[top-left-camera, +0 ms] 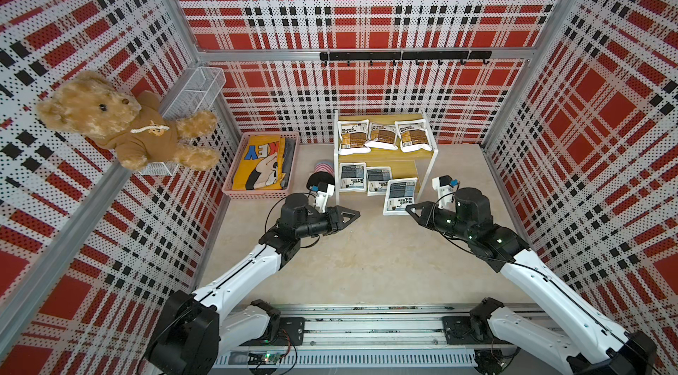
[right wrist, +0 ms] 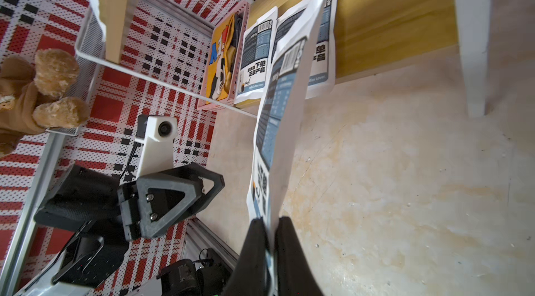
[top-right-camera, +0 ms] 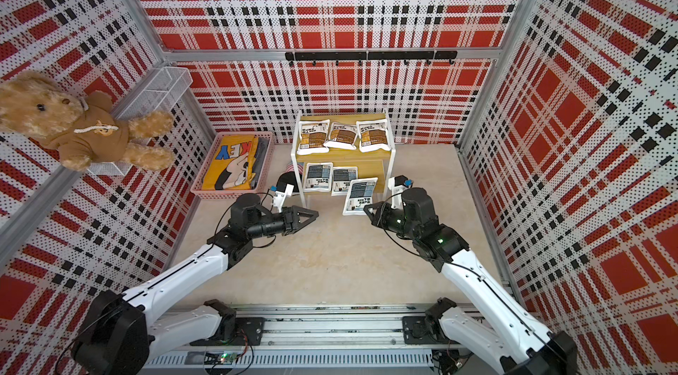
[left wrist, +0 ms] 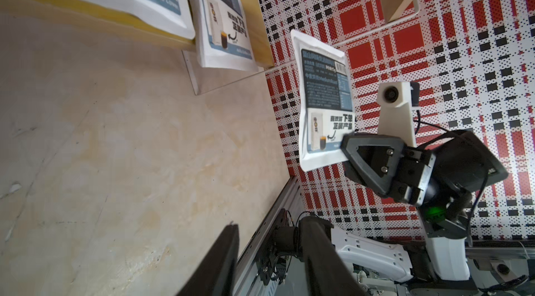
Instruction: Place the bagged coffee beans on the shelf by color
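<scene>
My right gripper [top-left-camera: 413,211] is shut on a white bag with blue-grey label [top-left-camera: 399,193], held at the front right of the lower shelf; the right wrist view shows it nearly edge-on. Two similar bags [top-left-camera: 352,176] [top-left-camera: 378,177] lie on that lower shelf. Three brown-labelled bags [top-left-camera: 414,136] lie on the upper shelf [top-left-camera: 381,118]. My left gripper [top-left-camera: 353,215] is apart from the held bag, in front of the shelf's left part, with its fingers [left wrist: 223,262] apart and nothing between them.
A pink basket [top-left-camera: 233,188] of cloth items and a dark cap [top-left-camera: 320,180] sit left of the shelf. A teddy bear [top-left-camera: 127,128] is on the left wall. The front of the table [top-left-camera: 374,269] is clear.
</scene>
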